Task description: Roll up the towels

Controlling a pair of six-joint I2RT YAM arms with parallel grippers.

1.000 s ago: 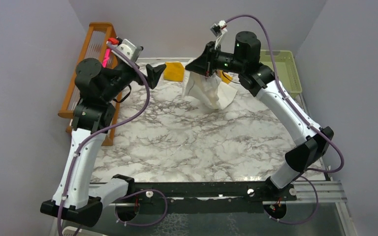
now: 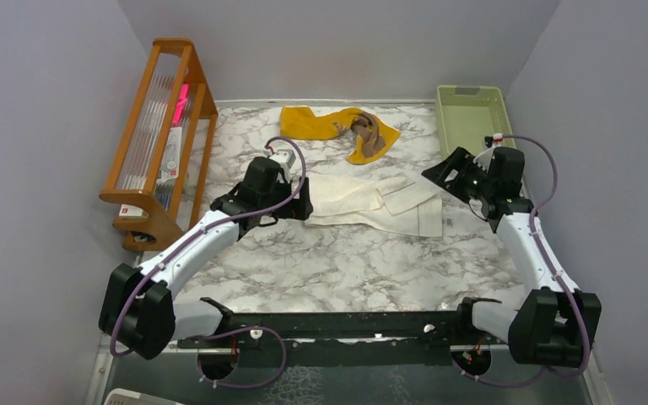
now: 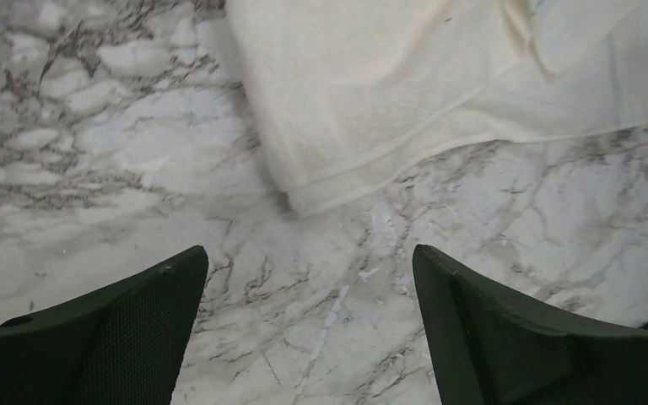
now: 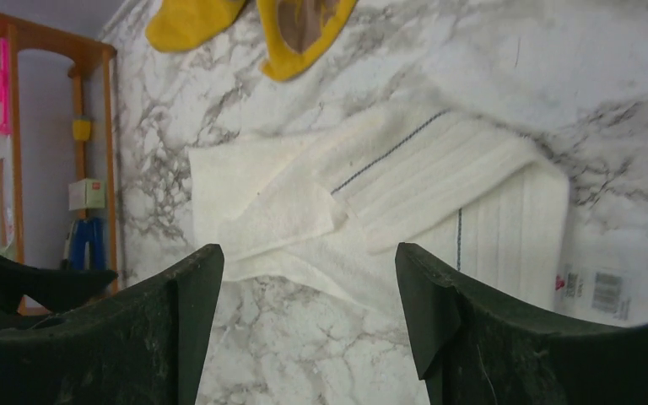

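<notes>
A cream towel (image 2: 363,201) with dark stripes lies folded over itself and wrinkled in the middle of the marble table. My left gripper (image 2: 308,205) is at its left end, open; in the left wrist view a corner of the towel (image 3: 321,160) lies ahead of the fingers, with bare marble between them. Over the towel's right end hangs my right gripper (image 2: 437,175), also open, nothing held; stripes on the towel (image 4: 439,169) show in the right wrist view. Behind, a yellow towel (image 2: 312,125) with a brown part lies crumpled.
At the back right stands an empty green bin (image 2: 472,118). A wooden rack (image 2: 192,59) borders the left side. A white tag with a barcode sticks out from the cream towel's right end. The front of the table is free.
My right gripper has let go of the raised towel, which now lies on the table. The left arm has come in lower, toward the towel's left end.
</notes>
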